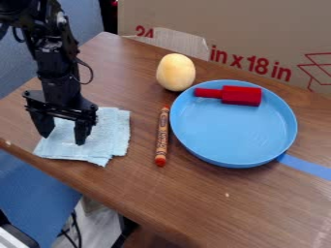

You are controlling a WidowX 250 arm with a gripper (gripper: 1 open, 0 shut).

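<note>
My black gripper [64,125] is lowered onto a folded light-blue cloth [101,145] at the left of the table, its two fingers apart and touching or just over the cloth. Whether anything is between them is hard to make out.
A blue plate [235,134] with a red brush-like tool [242,95] on it sits at the right. An orange crayon-like stick [162,136] lies between cloth and plate, with a yellowish round object [176,72] behind. A cardboard box [258,39] stands at the back. The front right is clear.
</note>
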